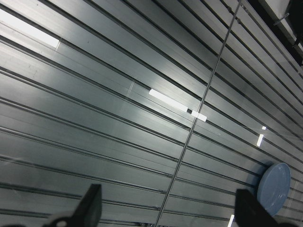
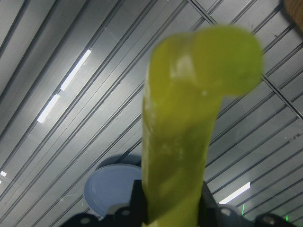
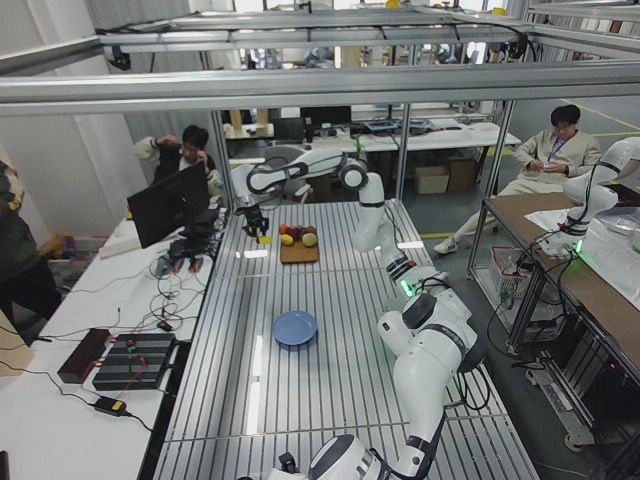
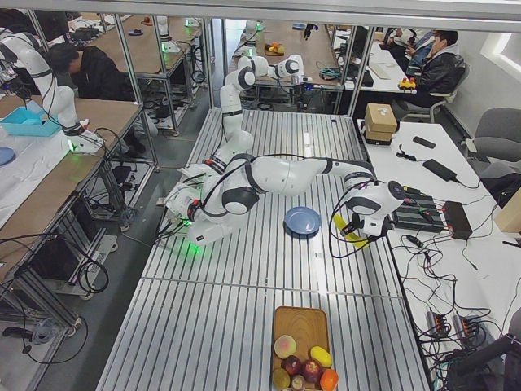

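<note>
My right gripper is shut on a yellow banana, held upright in the right wrist view, above the slatted table near the board of fruit. A blue plate lies empty mid-table. A wooden board carries several fruits: apples, a lemon, an orange, a peach and others. My left gripper is open over bare slats, its fingers wide apart with nothing between them.
The slatted table has broad clear areas around the plate. Desks with electronics and cables run along one side, a brown workbench with another arm along the other. People sit and stand outside the frame.
</note>
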